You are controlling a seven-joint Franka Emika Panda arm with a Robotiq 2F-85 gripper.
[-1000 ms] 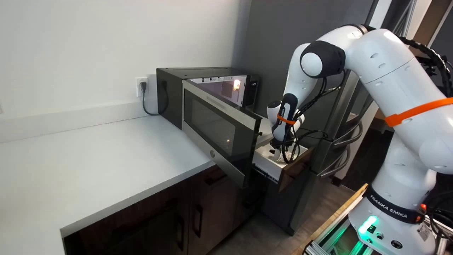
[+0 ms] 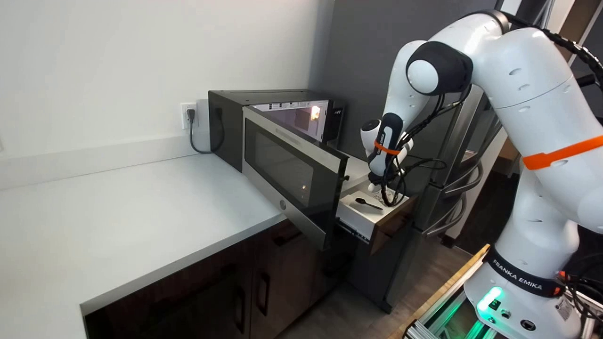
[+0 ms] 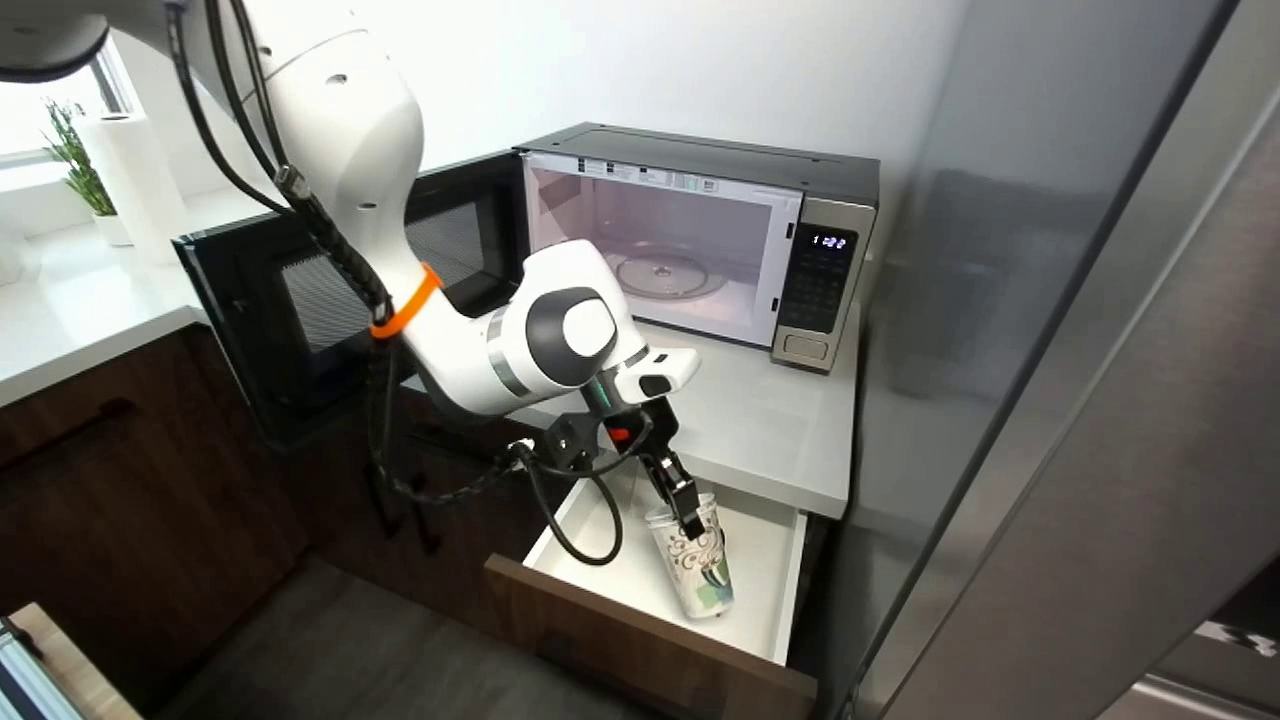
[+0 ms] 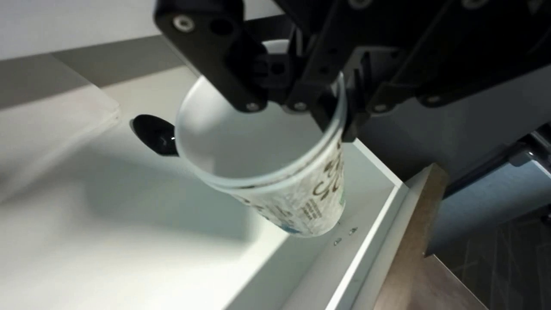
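A white paper cup point(image 3: 693, 576) with a brown swirl print hangs tilted in the open drawer space. My gripper point(image 3: 689, 514) is shut on the cup's rim; in the wrist view one finger point(image 4: 350, 121) lies outside the wall. Much of the far rim is hidden behind the gripper in that view, and the cup's inside looks empty. Below, on the floor of the white drawer point(image 4: 181, 258), lies a black spoon point(image 4: 155, 134), its handle partly covered by the cup. The same spoon point(image 2: 368, 203) shows in the first exterior view.
Above the drawer stands a microwave point(image 3: 708, 156), its door point(image 2: 294, 175) swung wide open beside the arm. The grey fridge point(image 3: 996, 360) borders the right side. The drawer's wooden front point(image 3: 648, 636) faces the room. Bare counter point(image 2: 141, 226) lies left of the microwave.
The gripper has risen and shifted slightly right in the first exterior view, with the cup in it. The black spoon on the drawer floor is now in clearer sight.
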